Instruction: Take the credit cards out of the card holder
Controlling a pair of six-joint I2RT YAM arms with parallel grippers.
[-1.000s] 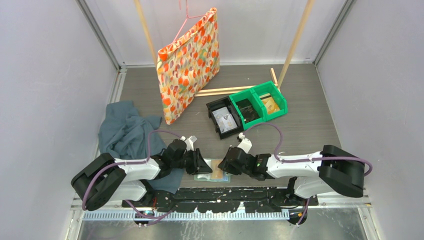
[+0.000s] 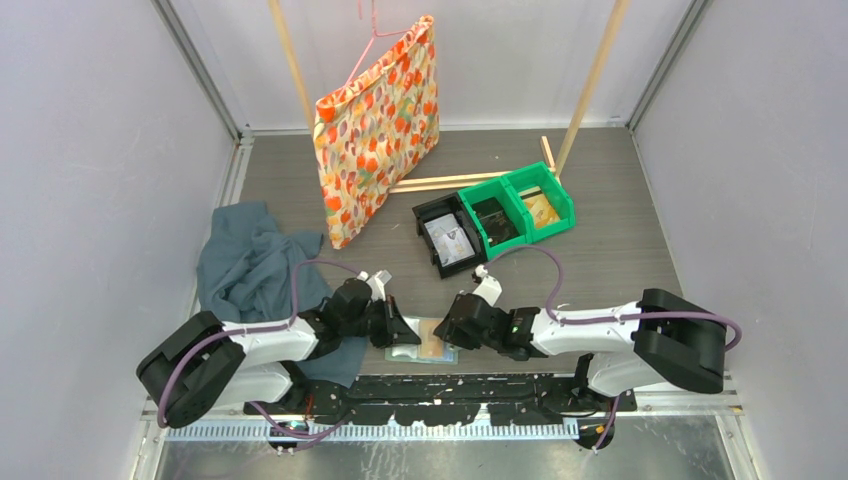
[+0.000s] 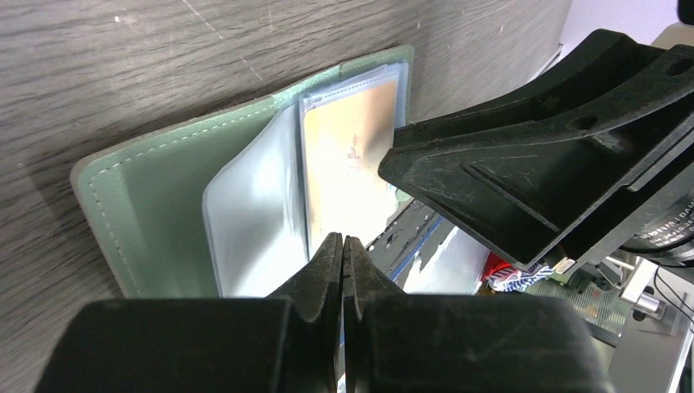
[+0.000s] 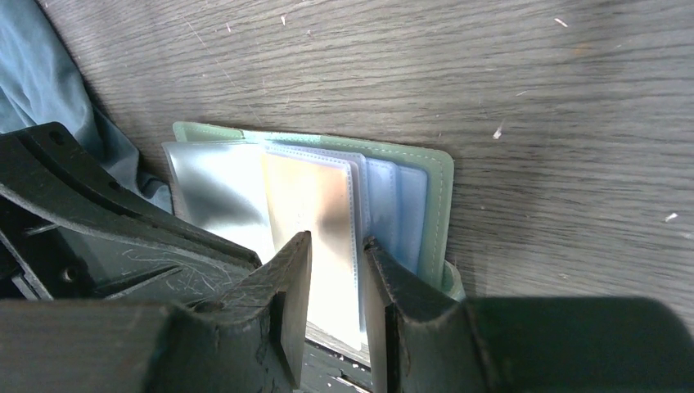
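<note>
The green card holder [image 3: 147, 184] lies spread open on the table, its clear sleeves fanned out. A beige credit card [image 3: 348, 155] sits in one sleeve, beside a whitish sleeve [image 3: 254, 205]. My left gripper is shut at the near end of that sleeve, with nothing between its fingers and the card outside them. In the right wrist view, my right gripper stands open over the card's sleeve, its fingertips apart. Bluish sleeves [image 4: 401, 205] lie on the right side of the holder. The top view hides much of the holder under both grippers.
A black bin [image 2: 425, 215] with a card-like item stands behind the grippers, joined by green bins [image 2: 570, 205]. A blue-grey cloth [image 2: 245, 255] lies left, and a patterned bag [image 2: 380, 130] hangs at the back. Table right of the holder is clear.
My left gripper has gone from open to shut. Its fingers missed the beige credit card and came together on nothing, and the card is still in its sleeve. My right gripper has stayed open.
</note>
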